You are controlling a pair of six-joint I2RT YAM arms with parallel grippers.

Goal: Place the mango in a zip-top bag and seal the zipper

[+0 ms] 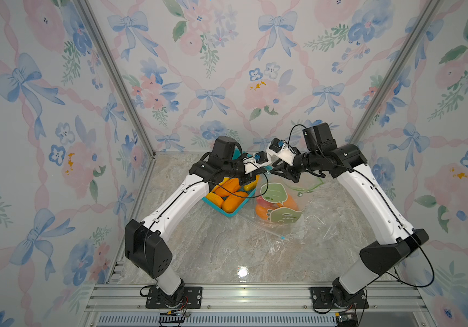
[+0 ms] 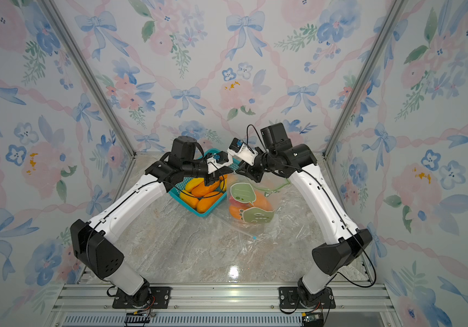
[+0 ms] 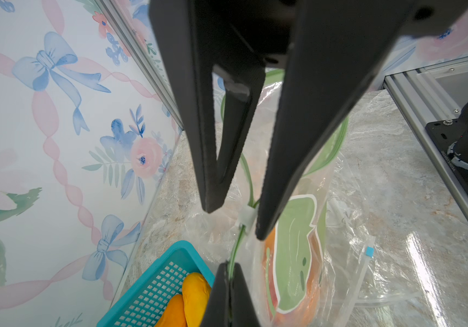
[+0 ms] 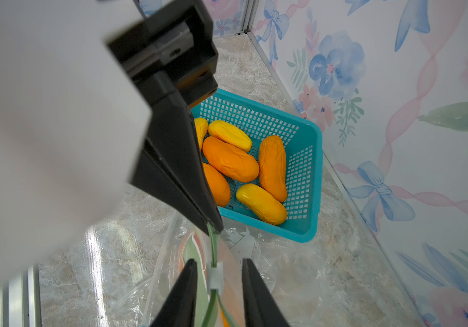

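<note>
The clear zip top bag (image 1: 278, 204) with green printed patches lies mid-table. An orange mango (image 1: 263, 211) shows through its film. Along its mouth runs a green zipper strip (image 3: 237, 248) carrying a small white slider (image 4: 215, 276). My left gripper is shut on the strip's end, beside the slider. In the left wrist view, my right gripper has its fingers (image 3: 215, 190) apart, one on each side of the slider. The right wrist view likewise has the slider between the parted fingertips; I cannot tell whether they touch it.
A turquoise basket (image 4: 311, 179) with several orange and yellow mangoes stands behind and left of the bag, partly under my left arm. Another clear film piece with a blue tab (image 3: 368, 251) lies in front. The front of the table is otherwise free.
</note>
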